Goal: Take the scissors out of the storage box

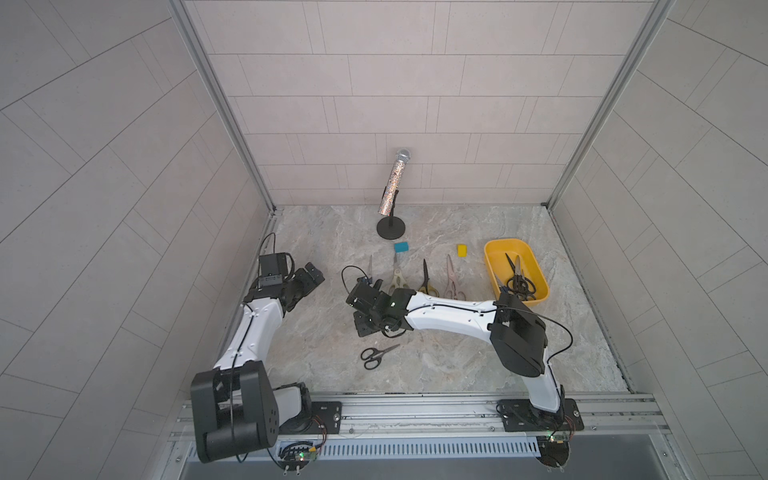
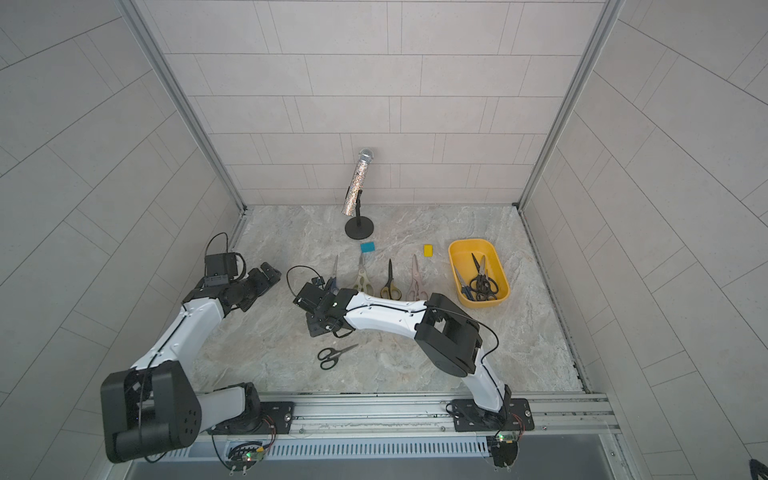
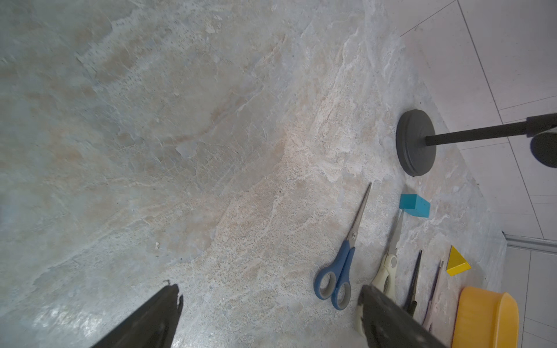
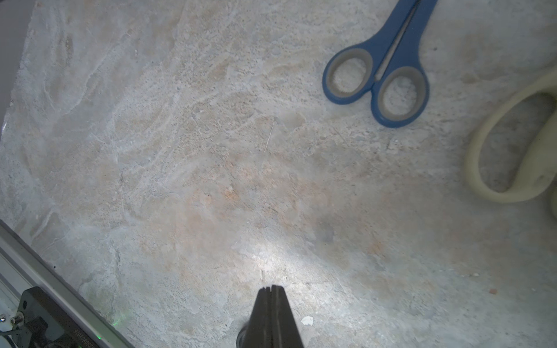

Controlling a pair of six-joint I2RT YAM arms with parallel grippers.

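Black-handled scissors [image 1: 373, 357] lie on the table near the front, blade pointing right. Just behind and above them is my right gripper, its fingers together and nothing visible between them. In the right wrist view, only a bit of dark handle shows beside the fingers. The yellow storage box [image 2: 455, 249] at the right holds several more dark-handled scissors [image 2: 484, 286]. Blue [image 3: 333, 280], cream [image 2: 362, 281], yellow-black [image 2: 389, 290] and pink scissors [image 2: 416, 280] are laid in a row. At the far left, my left gripper stands open and empty.
A stand with a sparkly microphone [image 2: 358, 184] rises at the back. A blue block [image 1: 401, 247] and a yellow block [image 1: 461, 249] are near the row. Bare table remains at front left and front right. Walls close in the sides.
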